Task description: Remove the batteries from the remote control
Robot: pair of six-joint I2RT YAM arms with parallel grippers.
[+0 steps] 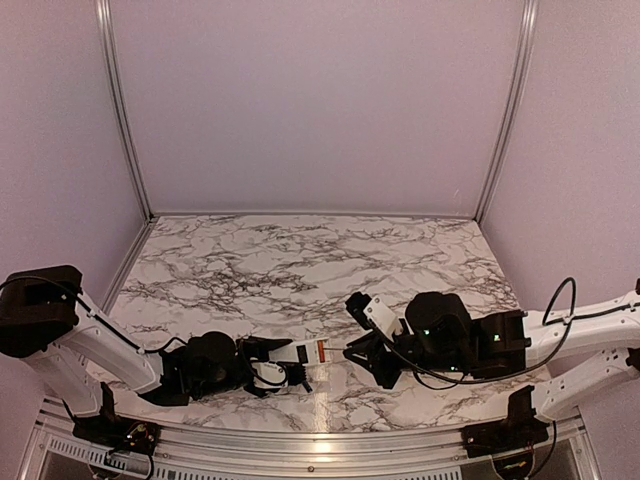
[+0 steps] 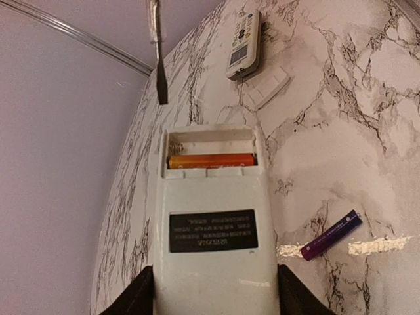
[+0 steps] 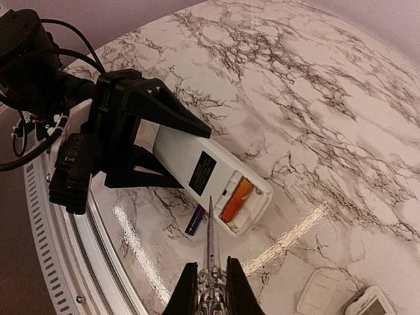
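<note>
My left gripper is shut on the white remote control [image 2: 210, 230], its back and open battery bay facing up in the left wrist view. One orange battery [image 2: 211, 161] lies in the bay; beside it the other slot is empty, with a spring showing. A purple battery [image 2: 331, 235] rests on the table to the right of the remote. My right gripper is shut on a thin flat-tipped metal tool [image 3: 211, 246]. In the left wrist view the tool's tip [image 2: 162, 88] hangs apart from the remote, above and left of its bay end.
A second remote [image 2: 246, 42] with buttons and a screen lies on the marble-patterned table, a loose white battery cover [image 2: 269, 88] near it. A metal rail [image 1: 310, 448] runs along the front edge. Behind both arms, the table [image 1: 320, 265] is clear.
</note>
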